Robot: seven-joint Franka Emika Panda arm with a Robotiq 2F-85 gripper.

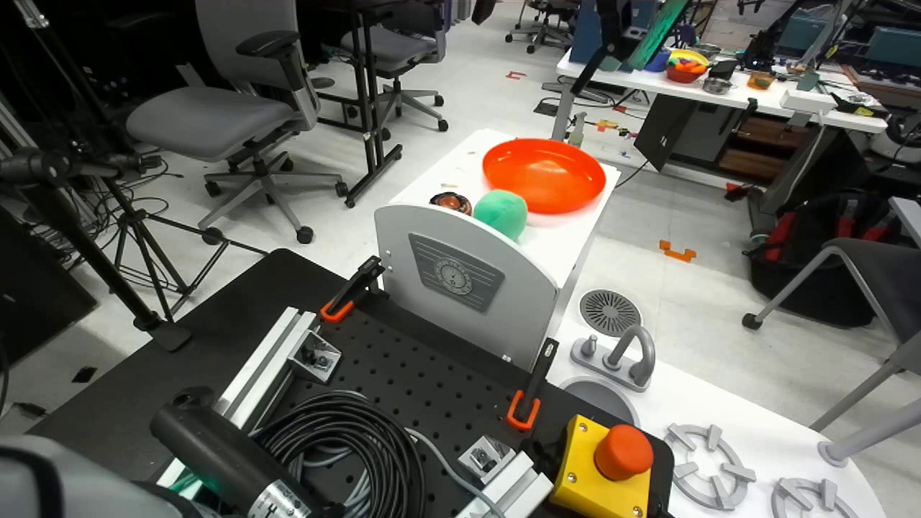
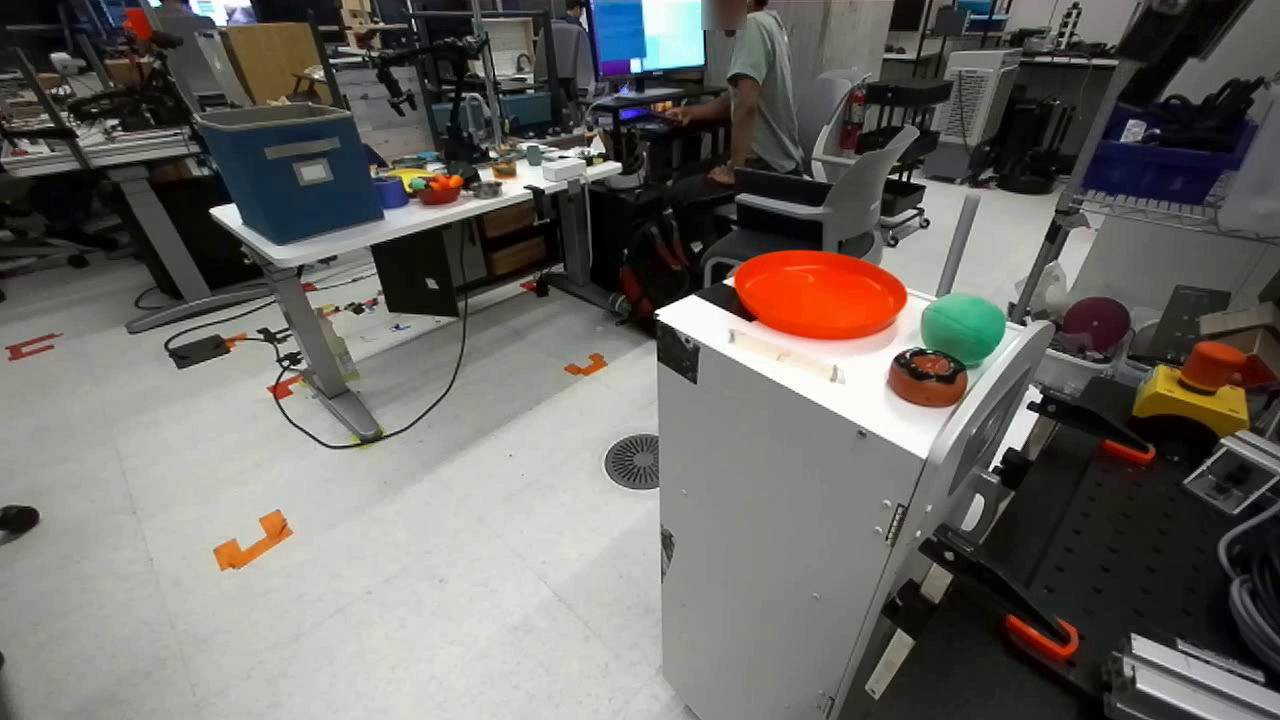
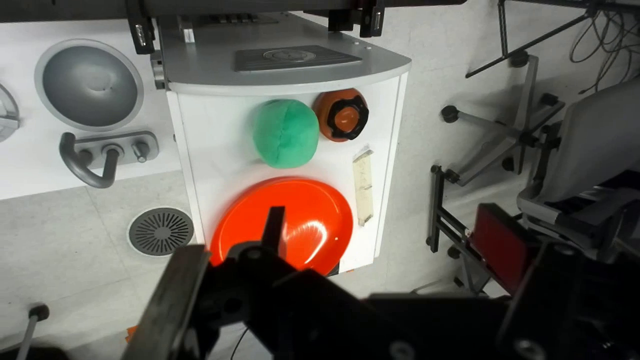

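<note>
An orange-red plate lies at the far end of a white cabinet top. Nearer the grey backboard sits a round green plush, close beside a small brown-orange object with a black pattern on top. In the wrist view my gripper stands open above the surface, its fingers spread wide with nothing between them. One finger overlaps the plate in that view. At the top edge of exterior view 1, only part of the gripper shows, higher than the objects.
Beside the cabinet is a toy sink with a grey faucet. A strip of tape lies on the cabinet top. Clamps, coiled cable and a yellow emergency-stop box occupy the black table.
</note>
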